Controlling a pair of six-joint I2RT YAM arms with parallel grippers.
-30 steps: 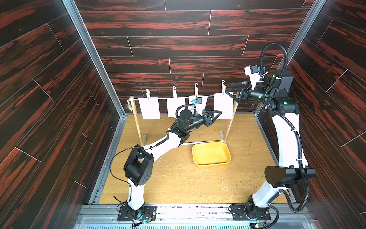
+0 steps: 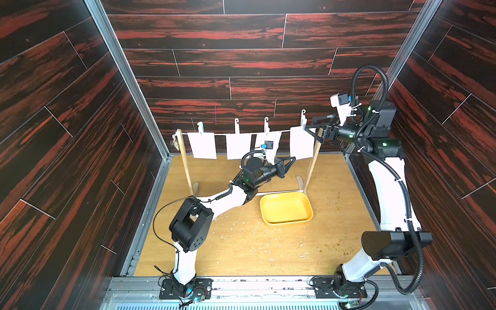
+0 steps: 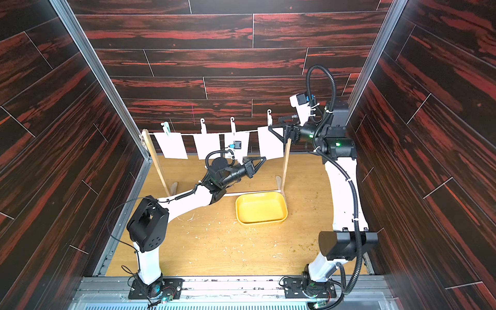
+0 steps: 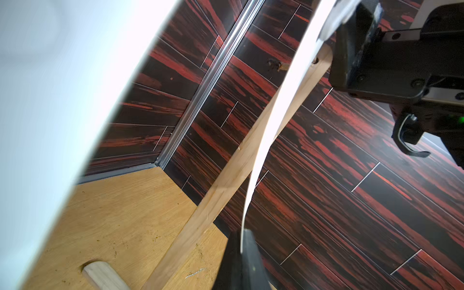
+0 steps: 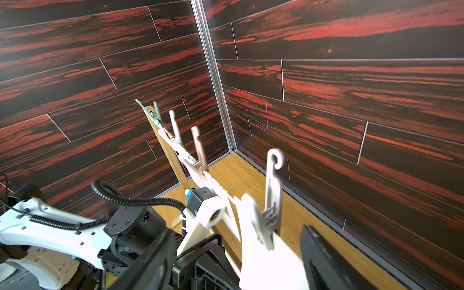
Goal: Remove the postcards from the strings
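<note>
Four white postcards, such as the leftmost [image 2: 201, 145] and the rightmost [image 2: 301, 144], hang by clips on a string between wooden posts. My left gripper [image 2: 292, 159] is shut at the lower left edge of the rightmost card; in the left wrist view that card's thin edge runs down into the fingertips [image 4: 249, 261]. My right gripper [image 2: 313, 133] stands part open at the top of the same card, with its clip [image 5: 270, 198] between and beyond the fingers in the right wrist view.
A yellow tray [image 2: 285, 207] sits on the wooden floor below the cards. The right post [image 2: 311, 171] stands just behind the right gripper. Dark walls close in the space; the front floor is clear.
My left gripper has shifted slightly down and left, and its fingers have closed at the rightmost card. The right gripper has lowered slightly.
</note>
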